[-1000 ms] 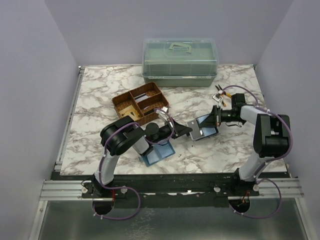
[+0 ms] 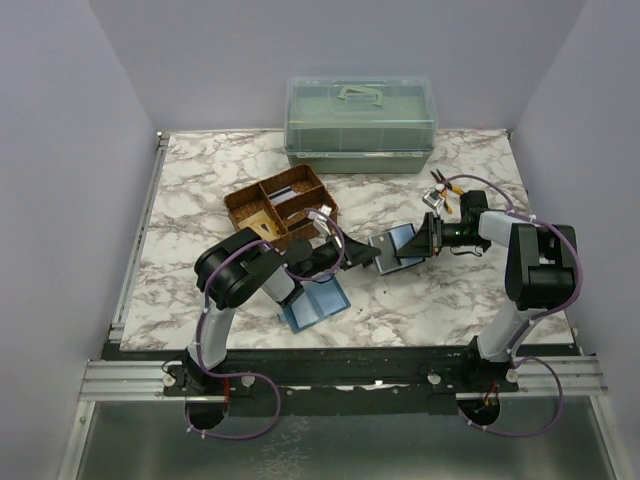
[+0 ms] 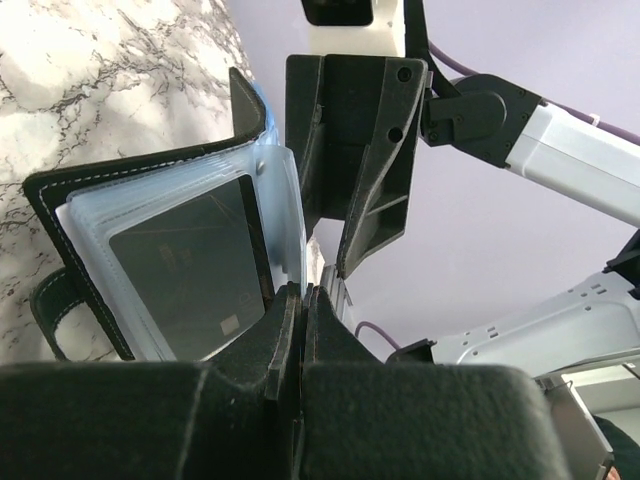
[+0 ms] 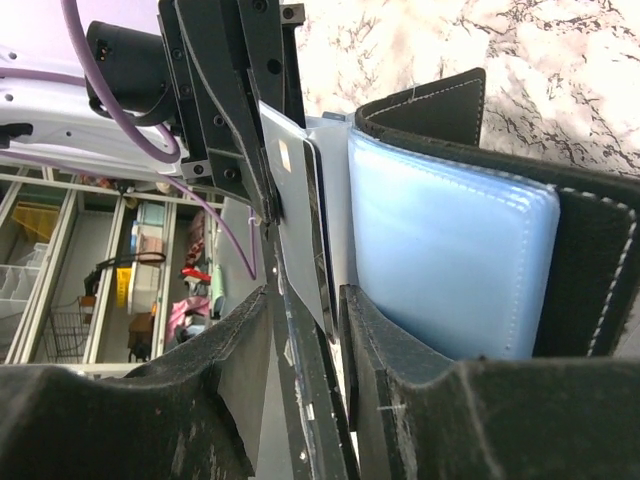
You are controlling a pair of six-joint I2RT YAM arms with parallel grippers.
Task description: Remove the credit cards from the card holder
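Note:
The black card holder [image 2: 410,255] with translucent sleeves [image 4: 450,240] is raised between both grippers over the table's right half, a card [image 3: 185,265] showing inside a sleeve. In the right wrist view a card [image 4: 300,230] stands at the sleeves' outer side. My left gripper is shut at the sleeve edge; whether anything thin is between its fingertips is unclear. My right gripper is open, its fingertips either side of the card's lower edge.
A compartmented brown box [image 2: 278,188] and a blue tray [image 2: 320,308] lie left; a lidded green plastic box [image 2: 360,150] stands at the back. Tools [image 2: 447,203] lie back right.
The left gripper has moved slightly left, with the card holder's near side shifting along. The right gripper has shifted only slightly.

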